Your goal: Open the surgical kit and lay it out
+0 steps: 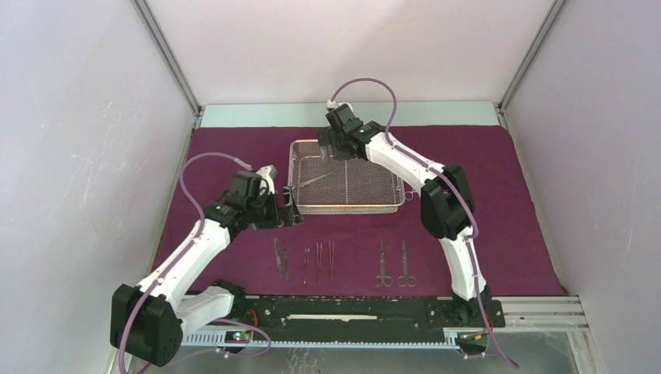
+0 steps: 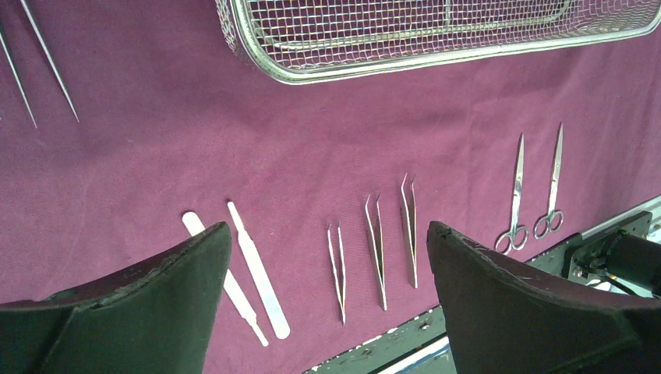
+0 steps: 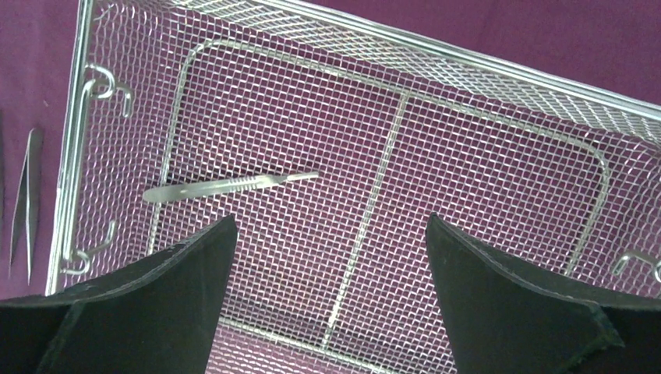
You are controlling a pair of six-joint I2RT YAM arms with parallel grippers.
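Note:
A wire mesh tray (image 1: 358,209) sits at the back centre of the purple cloth. One slim scalpel handle (image 3: 214,187) lies inside it, toward one end. My right gripper (image 1: 335,152) is over the tray, open, with the handle showing between and beyond its fingers in the right wrist view. My left gripper (image 1: 284,206) hangs open by the tray's front left, over the cloth. On the front cloth lie two flat handles (image 2: 257,273), several tweezers (image 2: 376,249) and two pairs of scissors (image 2: 515,202), laid in a row.
Ringed instruments (image 1: 409,195) lie right of the tray, partly hidden by my right arm. More thin tweezers (image 3: 30,187) lie beside the tray. The cloth is bare at the far right. White walls bound both sides.

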